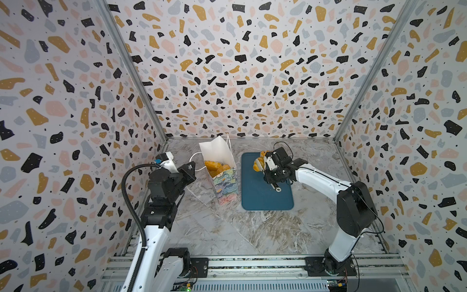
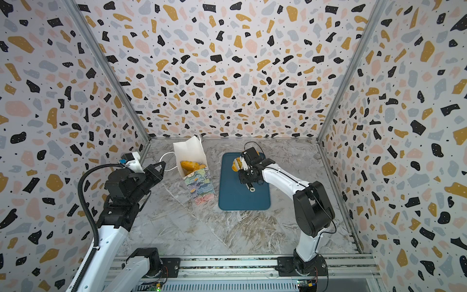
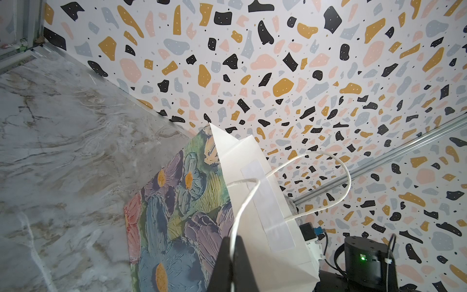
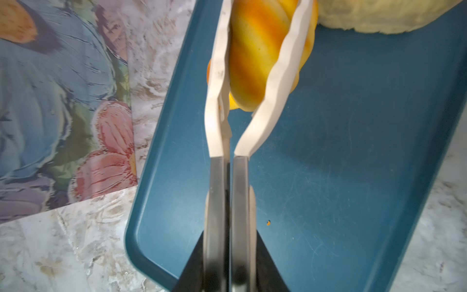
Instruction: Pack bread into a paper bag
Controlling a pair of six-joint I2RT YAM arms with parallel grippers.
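Pinched between the pale wavy arms of the tongs in my right gripper is a ridged yellow-orange bread [image 4: 257,63], at the left side of the blue tray [image 4: 301,204]. A paler bread [image 4: 384,14] lies at the tray's far end, cut off by the frame. The paper bag [image 1: 226,184], with a floral front, stands left of the tray, its mouth open. Inside it several golden breads [image 1: 214,168] show. My left gripper is shut on the white bag handle [image 3: 241,206], left of the bag.
Bare marble table [image 1: 214,228] lies in front of the bag and tray. The tray's front half is empty. A narrow marble gap separates the bag from the tray. The right arm [image 1: 323,182] reaches over the tray from the right.
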